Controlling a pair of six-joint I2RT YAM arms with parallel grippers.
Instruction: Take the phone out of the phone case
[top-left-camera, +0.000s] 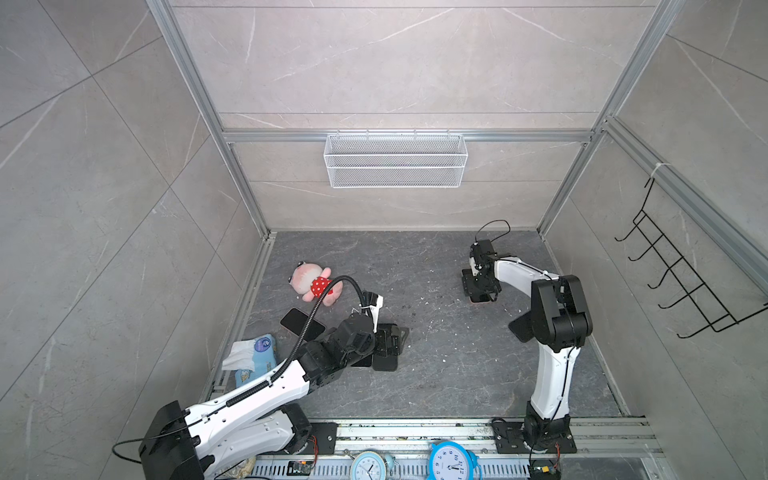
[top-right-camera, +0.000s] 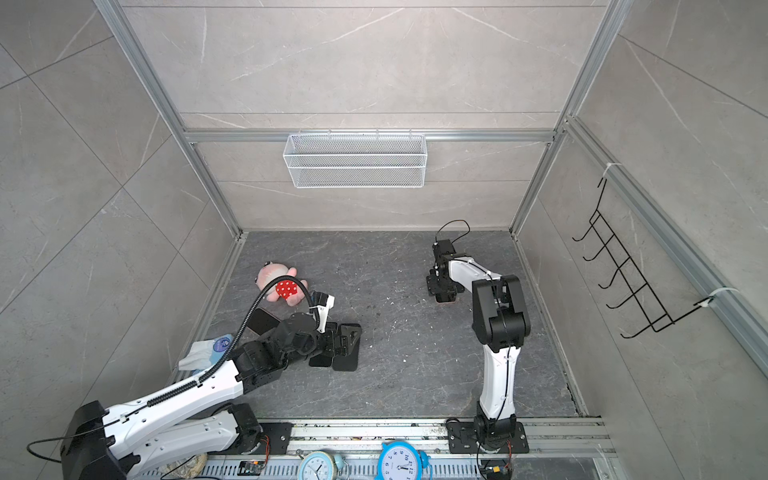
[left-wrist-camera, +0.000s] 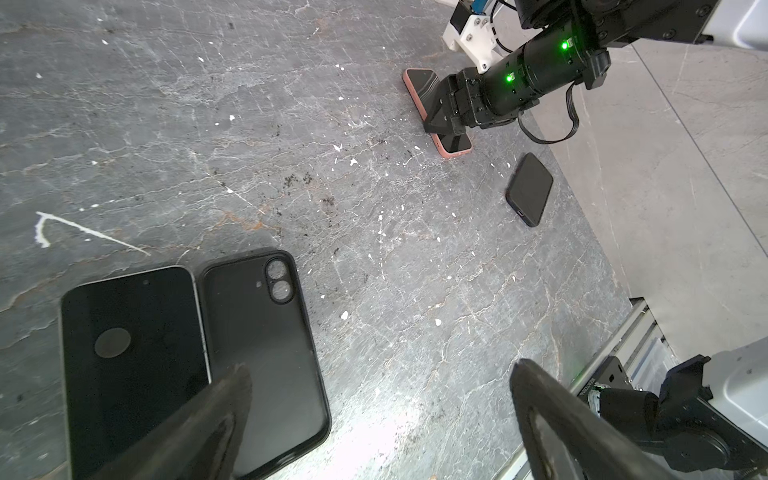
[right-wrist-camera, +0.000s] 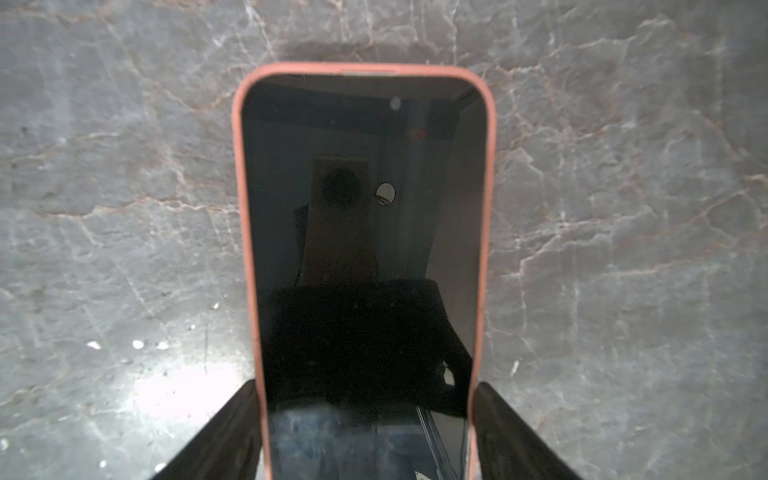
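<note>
A phone in a pink case (right-wrist-camera: 364, 240) lies screen up on the right side of the table. My right gripper is over it, part open, a finger at each long edge; whether both press on it I cannot tell. My left gripper is open above the front left, where a black phone (left-wrist-camera: 132, 352) lies beside an empty-looking black case (left-wrist-camera: 268, 360) with camera holes.
A small black phone-like item (left-wrist-camera: 528, 189) lies near the right wall. A pink plush toy (top-left-camera: 306, 278), another dark phone (top-left-camera: 294, 320) and a blue pack (top-left-camera: 264, 352) sit at the left. The middle of the table is clear.
</note>
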